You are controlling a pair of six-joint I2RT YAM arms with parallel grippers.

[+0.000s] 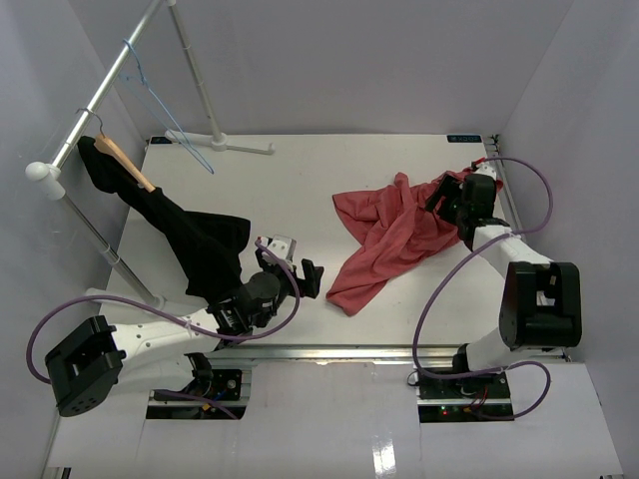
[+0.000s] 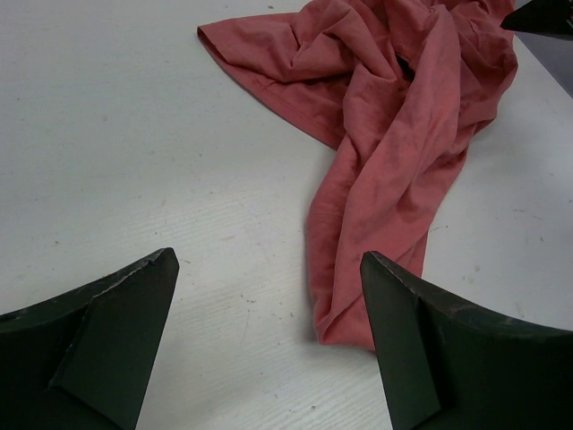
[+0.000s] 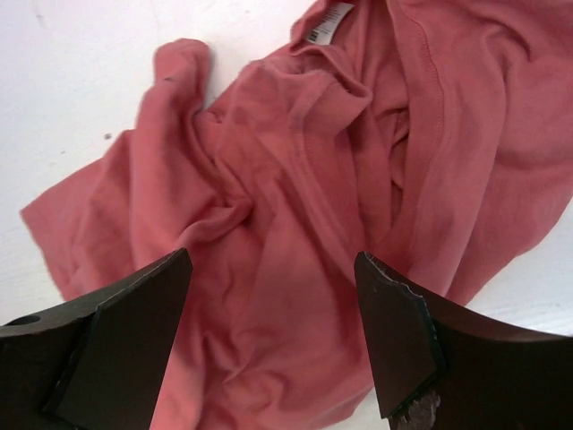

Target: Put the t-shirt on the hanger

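A crumpled red t-shirt [image 1: 394,239] lies on the right of the white table, spread loosely, with a tag showing in the right wrist view. My right gripper [image 1: 439,200] is over its upper right part, fingers apart with cloth visible below and between them [image 3: 273,313]. My left gripper [image 1: 302,279] hovers left of the shirt's lower end, open and empty [image 2: 269,322]. A blue hanger [image 1: 160,105] hangs empty on the rail.
The clothes rail [image 1: 105,80] stands at the left, carrying a wooden hanger [image 1: 125,160] with a black garment [image 1: 190,249]. The table's middle is bare [image 1: 275,185]. Walls border the back and sides.
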